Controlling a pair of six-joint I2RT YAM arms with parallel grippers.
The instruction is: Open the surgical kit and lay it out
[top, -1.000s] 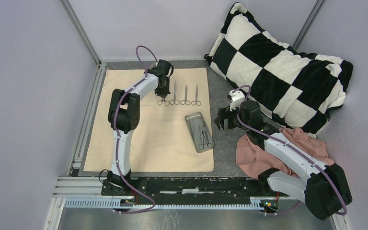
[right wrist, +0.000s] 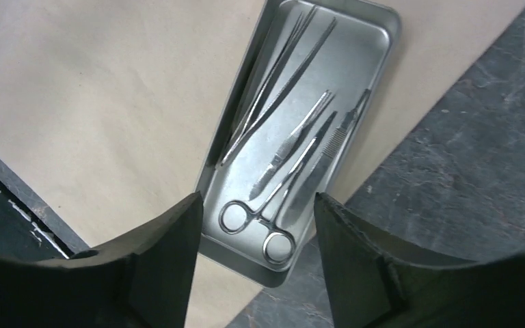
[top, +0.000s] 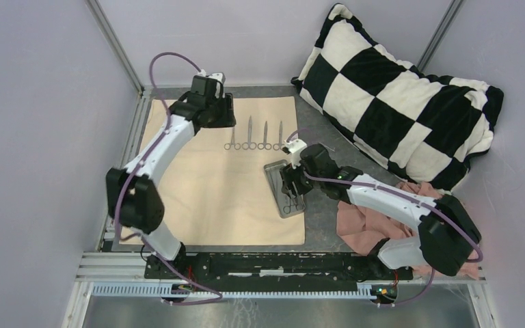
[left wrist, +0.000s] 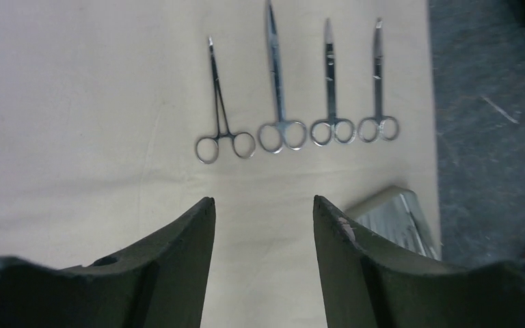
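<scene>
Four ring-handled instruments lie in a row on the beige mat (top: 198, 205): a clamp (left wrist: 221, 137) at left, then three scissors (left wrist: 279, 123). My left gripper (top: 227, 111) is open and empty above the mat, left of the row. My right gripper (top: 292, 180) is open over the metal tray (top: 274, 209), which holds several tweezers or forceps (right wrist: 277, 160), a ringed instrument (right wrist: 277, 247) and other slim tools.
A checkered pillow (top: 396, 96) fills the back right, and a pink cloth (top: 355, 225) lies at the front right. The mat's front-left area is clear.
My left gripper has lifted away from the clamp, toward the back left, leaving it lying in the row. My right gripper has moved left over the tray.
</scene>
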